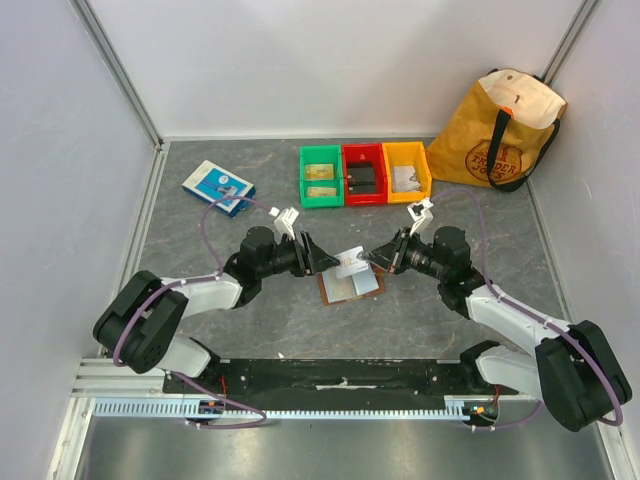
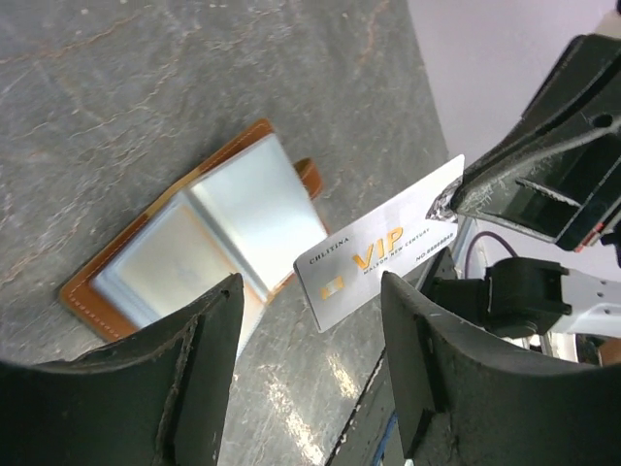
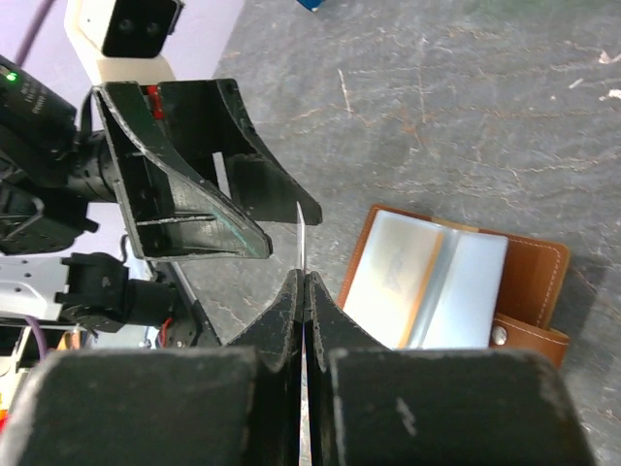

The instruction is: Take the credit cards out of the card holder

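Observation:
A white card lettered VIP [image 2: 374, 250] is held at one end by my right gripper, shut on it. Its free end reaches toward my left gripper [image 1: 328, 262], which is open, its two fingers on either side of that end. Edge-on, the card [image 3: 301, 238] looks like a thin line in the right wrist view. Below both grippers, the brown leather card holder [image 3: 536, 274] lies spread on the table, with clear sleeves [image 2: 260, 209] showing pale contents. Whether other cards remain inside cannot be told.
Green, red [image 1: 364, 151] and yellow bins stand in a row at the back, with items inside. A blue-and-white box [image 1: 220, 186] lies at the back left, a tan bag [image 1: 490, 130] at the back right. Bare grey table surrounds the holder.

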